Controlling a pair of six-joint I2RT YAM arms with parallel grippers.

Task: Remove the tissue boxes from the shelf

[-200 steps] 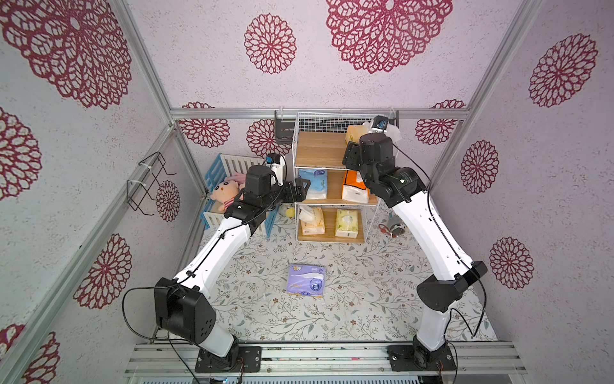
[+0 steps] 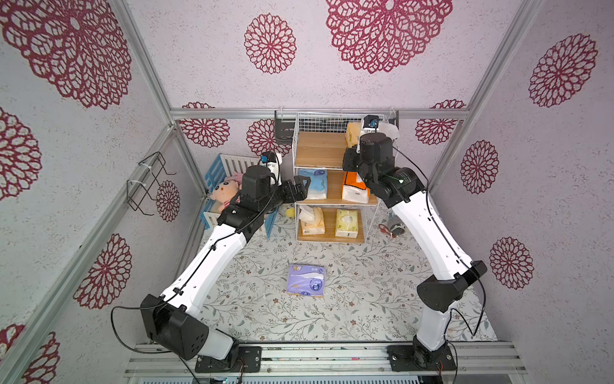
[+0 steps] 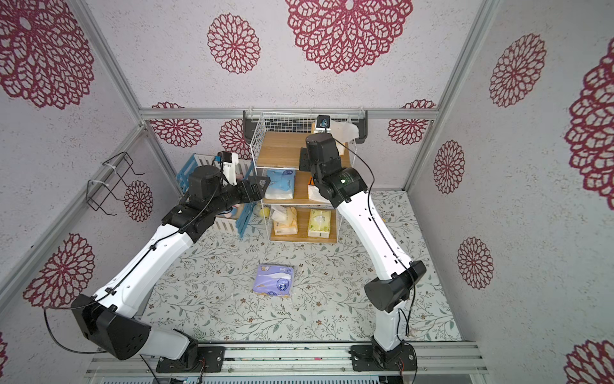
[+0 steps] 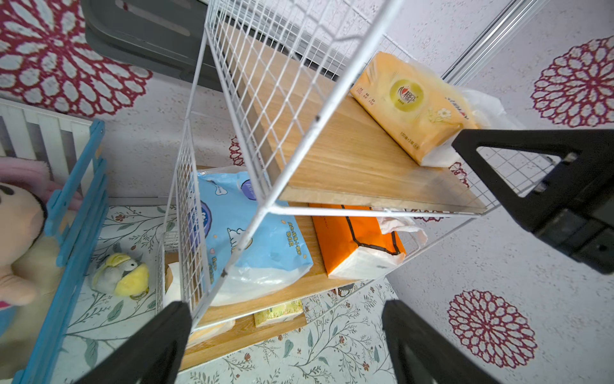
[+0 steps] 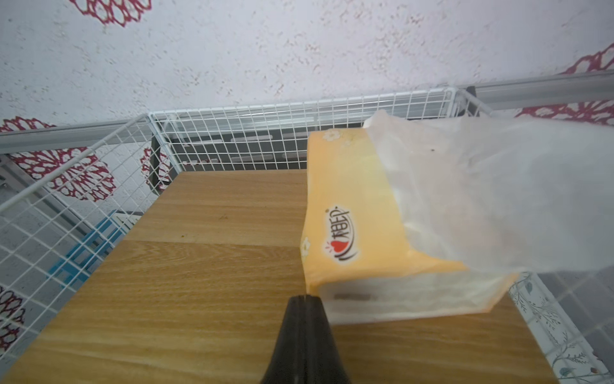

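On the top shelf (image 5: 211,256) an orange tissue pack (image 5: 345,217) stands at the right, white tissue spilling from it. My right gripper is shut with nothing between its fingers, its tips by the pack's lower left corner. The left wrist view shows my left gripper open and empty, just in front of the rack's left side. A blue pack (image 4: 255,236) and a bright orange and white pack (image 4: 358,240) sit on the middle shelf. Two yellowish packs, the left one (image 2: 312,220) and the right one (image 2: 346,222), are on the bottom shelf.
A purple pack (image 2: 305,280) lies on the floral table with clear room around it. White wire mesh (image 4: 294,96) walls the rack's sides. A blue and white crate holding a plush doll (image 2: 225,192) stands left; a small toy bird (image 4: 121,275) lies beside it.
My right gripper closed its fingers beside the orange tissue pack on the top shelf and missed it.
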